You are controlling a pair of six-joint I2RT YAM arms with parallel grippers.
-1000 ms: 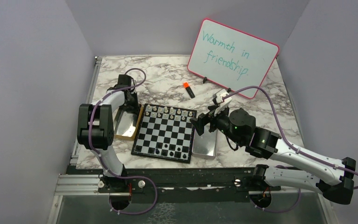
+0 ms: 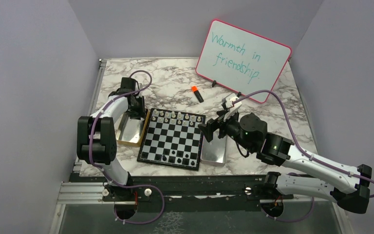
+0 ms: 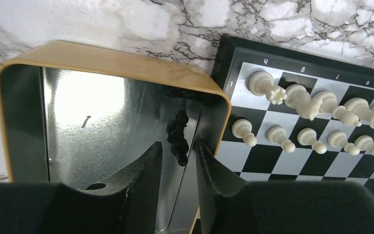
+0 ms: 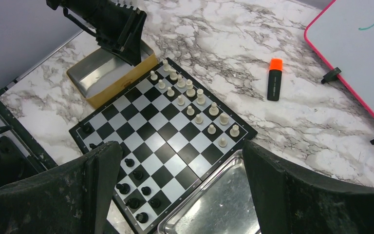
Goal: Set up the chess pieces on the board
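Over the far end of the tan-rimmed box (image 3: 126, 66) my left gripper stands open, its fingers pointing down at several black pieces (image 3: 177, 139) that lie bunched along the box's right wall. Nothing is between the fingers. To the right of the box is the chessboard (image 2: 168, 139). Along its far side stand two rows of white pieces (image 4: 200, 97); black pieces (image 4: 137, 174) stand on the near side, partly hidden by the right gripper in the right wrist view. Right of the board, my right gripper (image 2: 208, 131) hangs open and empty above a metal tray (image 4: 221, 202).
A black marker with an orange cap (image 2: 197, 93) lies behind the board. The whiteboard (image 2: 243, 58) leans at the back right. Bare marble (image 2: 170, 70) shows behind the board, and the board's middle squares are empty.
The left arm has shifted slightly to the left over the box, with its gripper still near the far end. The right arm, board and pieces look unchanged.
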